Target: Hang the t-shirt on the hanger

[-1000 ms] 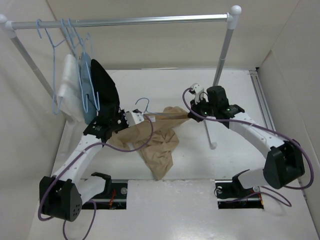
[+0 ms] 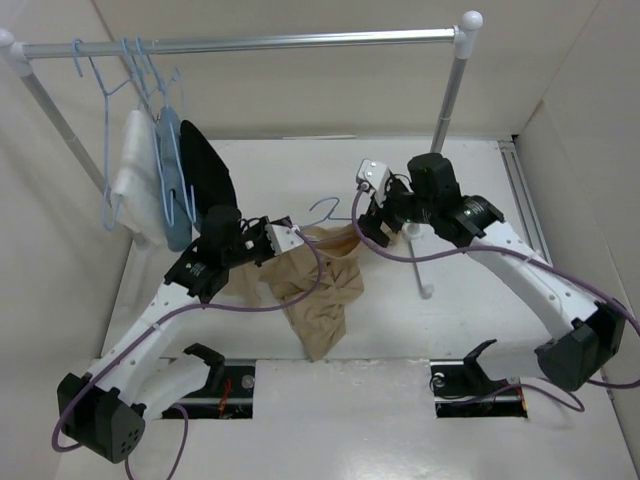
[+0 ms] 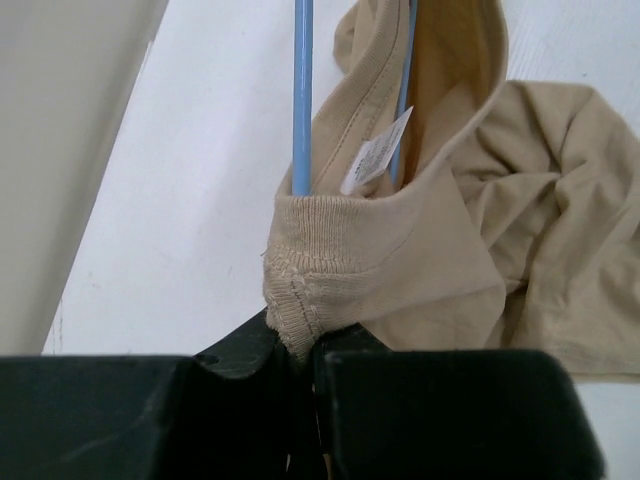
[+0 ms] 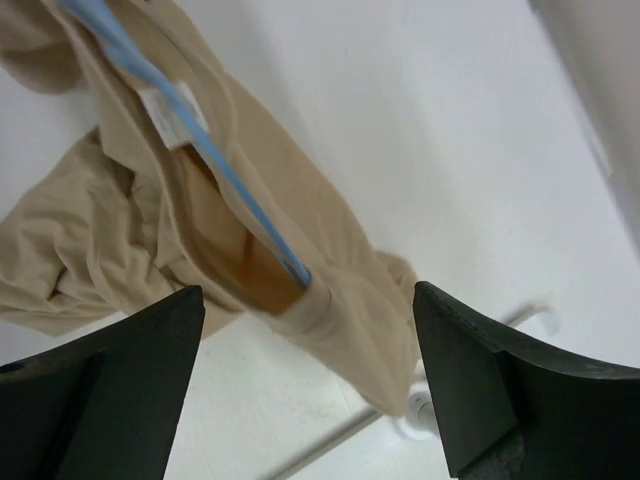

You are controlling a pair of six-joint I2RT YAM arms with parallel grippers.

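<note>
The tan t-shirt (image 2: 318, 300) lies crumpled on the white table, its collar area raised between the two arms. My left gripper is shut on the ribbed collar edge. A blue hanger (image 2: 326, 207) has its hook above the shirt; in the left wrist view its bars run down into the collar, past a white label (image 3: 377, 152). My right gripper stands open, fingers wide apart on either side of the shirt's far shoulder. In the right wrist view the hanger's arm (image 4: 225, 165) ends inside the neck opening there. Whether the fingers touch the cloth, I cannot tell.
Overhead runs a metal rail (image 2: 250, 44), with several blue hangers holding white, blue and black garments (image 2: 205, 170) at its left end, close to my left arm. A white stand foot (image 2: 427, 290) lies right of the shirt. Bare table surrounds the shirt.
My right gripper, shut on the shirt's edge earlier, has opened and let go. It moved left. The hanger's hook shifted right, and its right end now sits inside the neck.
</note>
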